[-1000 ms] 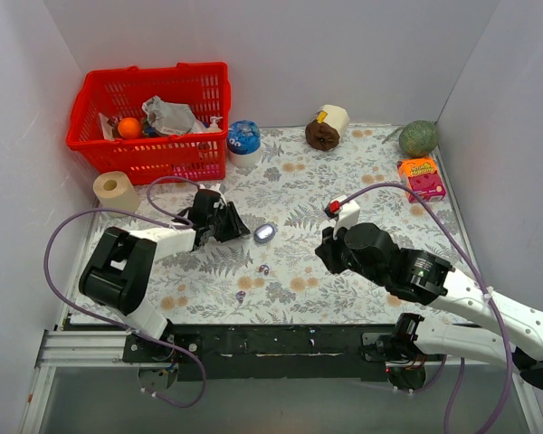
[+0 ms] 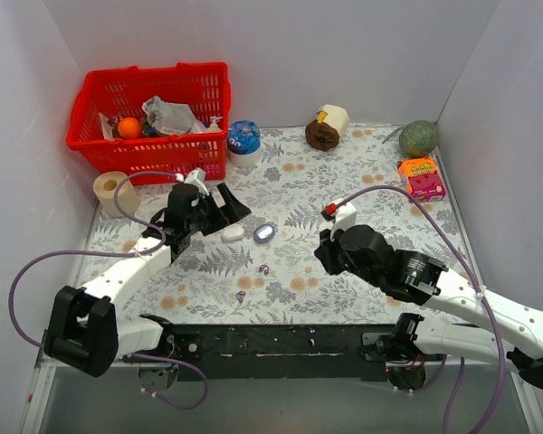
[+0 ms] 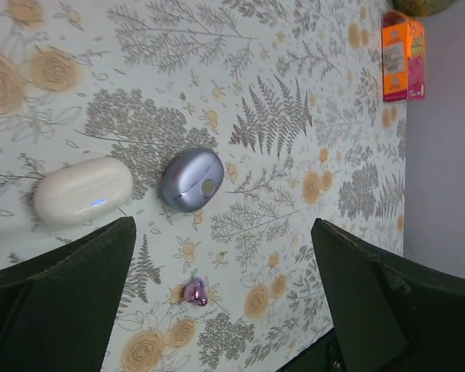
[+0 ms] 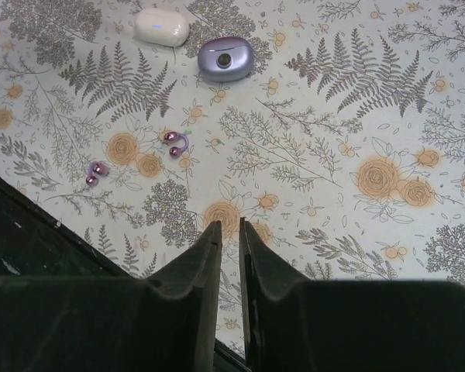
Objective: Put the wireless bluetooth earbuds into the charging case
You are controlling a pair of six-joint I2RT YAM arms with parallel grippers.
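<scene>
Two small purple earbuds lie loose on the patterned cloth: one earbud (image 4: pixel 175 144) nearer the case, the other earbud (image 4: pixel 96 173) closer to the table's front edge. The glossy lilac case (image 3: pixel 192 180) rests shut on the cloth. Beside it lies a smooth white oval case (image 3: pixel 84 191). My left gripper (image 2: pixel 238 201) stands open above the cloth near the white case, nothing between its fingers. Over the right part of the table, my right gripper is shut, its fingertips together and empty, away from the earbuds and cases.
A red basket (image 2: pixel 149 155) with an orange and bags stands at the back left. A paper roll (image 2: pixel 116 193), a blue-topped tub (image 2: pixel 244 143), a brown-and-cream item (image 2: pixel 328 128), a green melon (image 2: pixel 419 138) and a snack box (image 2: pixel 423 179) line the edges. The cloth's middle is mostly clear.
My left gripper has drawn back from beside the lilac case and opened, uncovering the white case on the cloth. The right arm shows hardly any movement.
</scene>
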